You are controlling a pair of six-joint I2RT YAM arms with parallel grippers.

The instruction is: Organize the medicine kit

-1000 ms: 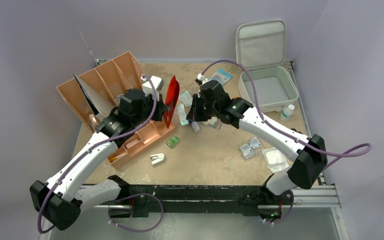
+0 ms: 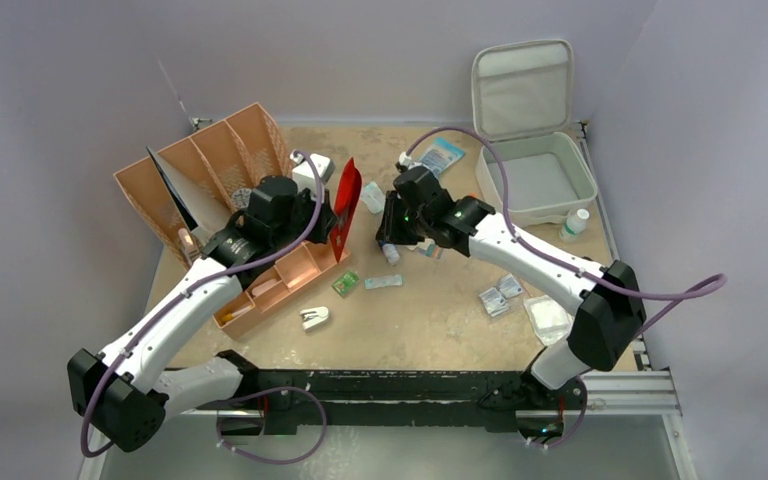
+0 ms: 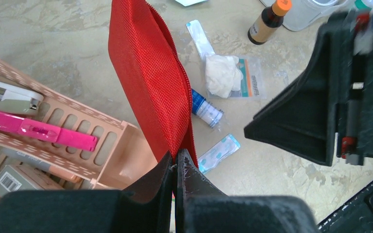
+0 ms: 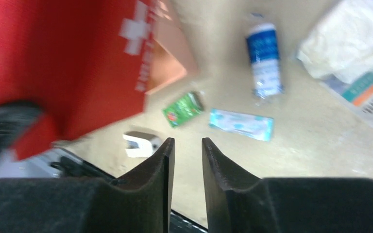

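My left gripper is shut on the lower end of a red fabric pouch (image 3: 148, 73), which stands up from the fingertips above the table. In the right wrist view a white cross shows on the pouch (image 4: 77, 68). My right gripper is open with an empty gap between its fingers, to the right of the pouch. Beneath it on the table lie a light-blue strip packet (image 4: 240, 124), a small green packet (image 4: 183, 109) and a blue-and-white tube (image 4: 264, 58). The open white case (image 2: 535, 178) at the back right looks empty inside.
A pink-beige organizer (image 2: 222, 140) with several compartments occupies the left side. A white clip-like object (image 2: 314, 318) lies in front of it. Square packets (image 2: 500, 295) and a white pad (image 2: 549, 317) lie at right. The front middle is clear; the two grippers are close together.
The light-blue strip packet was beside the pouch; it now lies on the table in front of the tube. The pouch swayed slightly.
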